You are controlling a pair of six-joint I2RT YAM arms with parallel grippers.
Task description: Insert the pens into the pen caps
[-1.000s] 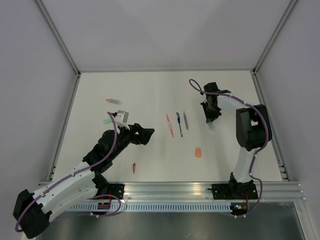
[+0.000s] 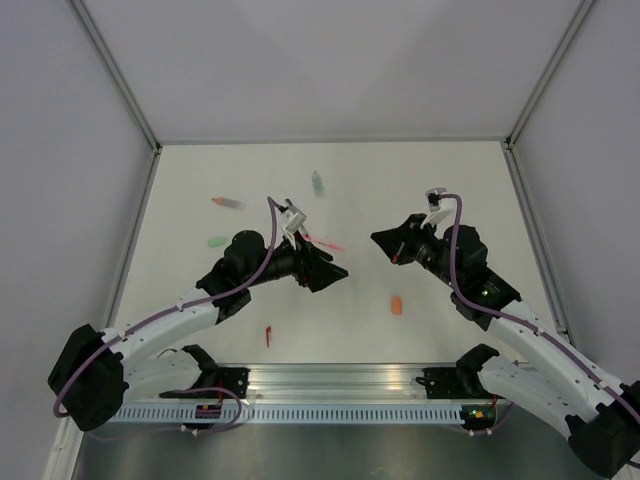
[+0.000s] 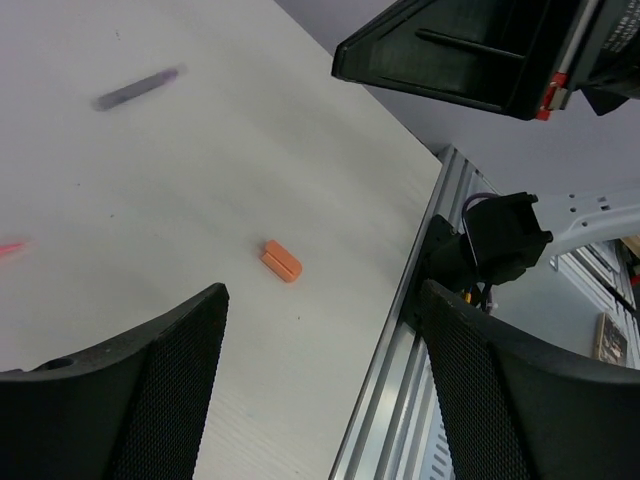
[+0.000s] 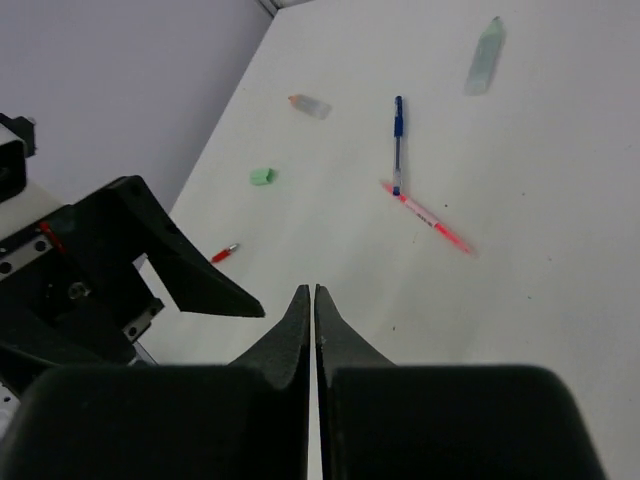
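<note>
My left gripper (image 2: 322,272) stands open and empty above the middle of the table (image 2: 350,340). My right gripper (image 2: 390,250) is shut, nothing showing between its fingers, facing the left one. In the right wrist view lie a blue pen (image 4: 398,145), a pink pen (image 4: 430,218), a red cap or pen piece (image 4: 225,252), a green cap (image 4: 262,177), an orange-tipped clear piece (image 4: 312,106) and a pale translucent piece (image 4: 484,60). The left wrist view shows an orange cap (image 3: 282,261) and a grey pen (image 3: 135,88).
The table's front rail (image 3: 372,420) runs beside the right arm's base in the left wrist view. Grey walls surround the back and sides. The front middle of the table is mostly bare.
My right gripper has moved from the right side toward the centre, lower in the top view. My left gripper has moved right toward it, over the pens.
</note>
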